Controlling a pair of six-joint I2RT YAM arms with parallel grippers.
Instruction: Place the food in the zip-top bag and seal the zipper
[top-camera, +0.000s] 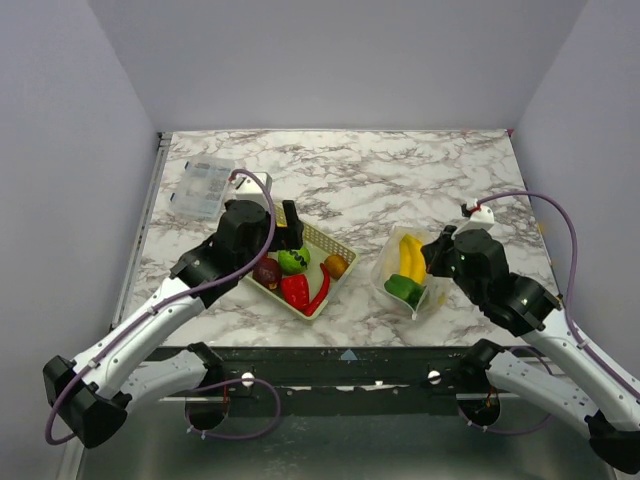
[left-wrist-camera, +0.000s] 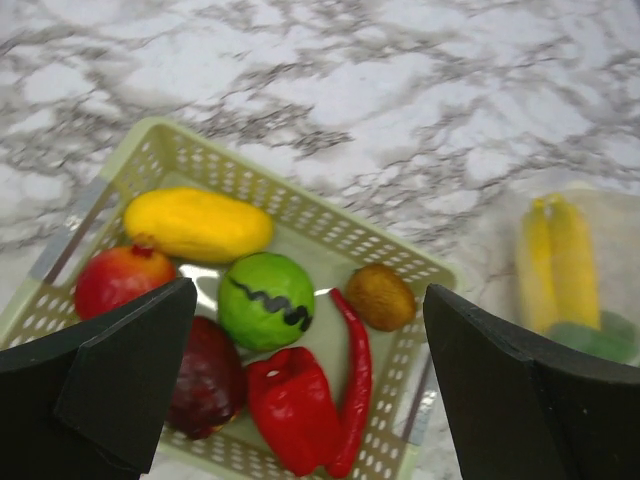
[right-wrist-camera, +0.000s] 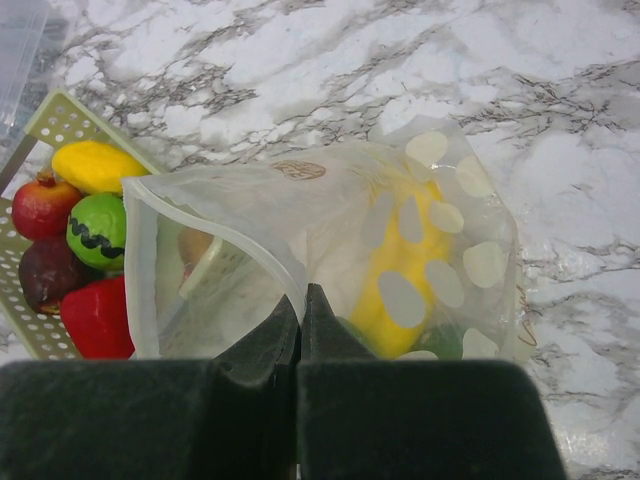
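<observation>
The clear zip top bag (right-wrist-camera: 330, 215) lies with its mouth facing the basket, held open. Inside it are yellow bananas (top-camera: 411, 258) and a green item (top-camera: 404, 290). My right gripper is shut with the bag's rim pinched at its fingertips. Over the basket hangs my left gripper (top-camera: 290, 228), open and empty. Between and below its fingers, the left wrist view shows a green melon-like ball (left-wrist-camera: 265, 301), a yellow fruit (left-wrist-camera: 198, 224), a pomegranate (left-wrist-camera: 122, 280), a dark purple fruit (left-wrist-camera: 207, 380), a red bell pepper (left-wrist-camera: 293, 410), a red chili (left-wrist-camera: 356, 385) and a brown round item (left-wrist-camera: 381, 297).
The pale green basket (top-camera: 335, 246) stands left of the bag, a narrow gap between them. A clear plastic box (top-camera: 203, 187) lies at the back left. The back middle and back right of the marbled table (top-camera: 400, 165) are free.
</observation>
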